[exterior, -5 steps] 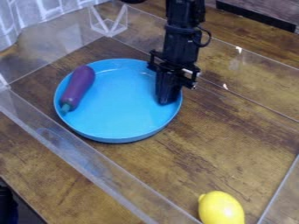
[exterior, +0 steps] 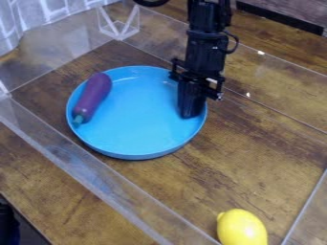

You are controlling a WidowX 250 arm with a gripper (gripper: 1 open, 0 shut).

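Note:
A round blue plate (exterior: 134,129) lies on the wooden table, a purple eggplant (exterior: 92,96) resting on its left side. My black gripper (exterior: 189,101) reaches down from the top of the view to the plate's right rim, its tips low at or just inside the rim. It looks shut; whether anything thin is between its fingers is hidden by the dark shape. A yellow lemon (exterior: 242,227) lies apart at the bottom right.
Clear plastic walls run along the left and right of the wooden surface (exterior: 255,144). Bare wood is open to the right of and below the plate.
The plate and eggplant have shifted slightly to the right, along with my gripper, which has moved a little the same way. The lemon has not moved.

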